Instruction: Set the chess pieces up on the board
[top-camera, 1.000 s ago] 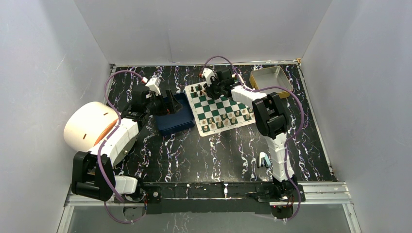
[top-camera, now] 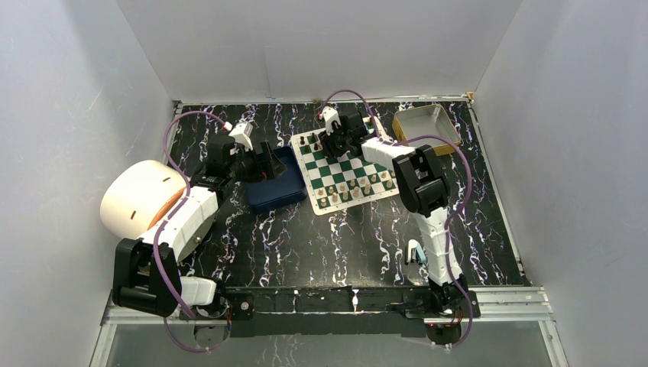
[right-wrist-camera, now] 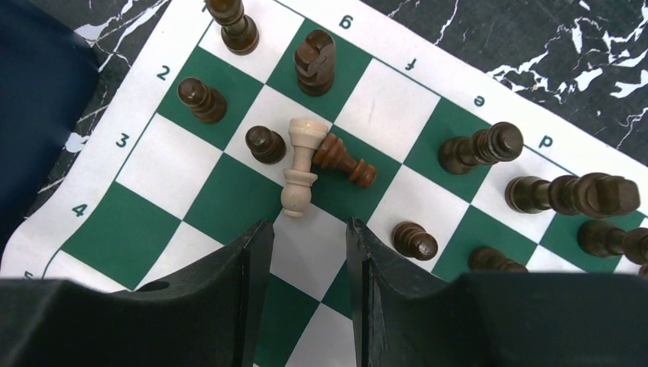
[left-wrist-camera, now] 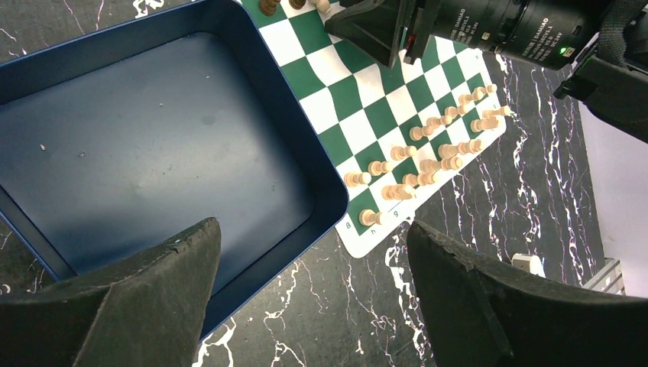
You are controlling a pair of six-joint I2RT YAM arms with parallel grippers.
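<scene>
Across the green-and-white chessboard [top-camera: 328, 172], dark pieces stand along the far side and light pieces along the near side. In the right wrist view a light piece [right-wrist-camera: 299, 168] lies on its side among the dark ones. A reddish-brown pawn [right-wrist-camera: 344, 159] lies tipped over against it. Just short of the light piece's round end, my right gripper is open over the board with nothing between its fingers. Over the blue tray, my left gripper stands wide open and empty.
The blue tray [top-camera: 277, 200], empty in the left wrist view, sits left of the board. A tan box [top-camera: 451, 138] stands behind the board to the right. Upright dark pieces, including a pawn [right-wrist-camera: 265, 145] and a knight [right-wrist-camera: 315, 63], crowd the fallen pair. The board's middle is clear.
My right gripper has shifted slightly over the board. The left arm has stayed still.
</scene>
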